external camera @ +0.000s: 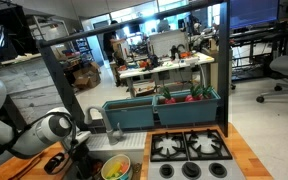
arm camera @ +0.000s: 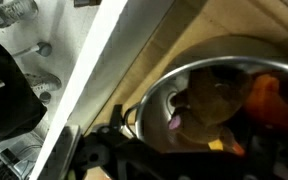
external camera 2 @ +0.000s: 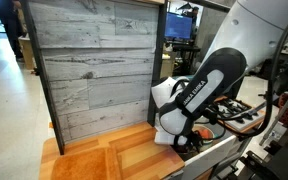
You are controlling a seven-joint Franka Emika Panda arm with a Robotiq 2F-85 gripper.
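Note:
A round metal bowl (arm camera: 169,82) fills much of the wrist view. Inside it lie a brown rounded item (arm camera: 216,93), an orange-red item (arm camera: 270,103) and a small yellow piece (arm camera: 216,145), too dark to name. My gripper is open at the lower edge of that view, its dark fingers (arm camera: 112,149) over the bowl's near side. I see nothing held between them, though shadow hides part of the gap. In exterior view 1 the bowl (external camera: 125,158) stands at the sink, right of my gripper (external camera: 90,170), whose fingertips are hard to make out.
A two-burner-wide stove (external camera: 190,146) lies right of the bowl. Behind stand blue bins (external camera: 189,111) with red produce, and a faucet (external camera: 115,133) rises near the arm. Bare wooden counter (external camera: 246,154) shows at the right. A plank wall (external camera 2: 99,75) borders the other side.

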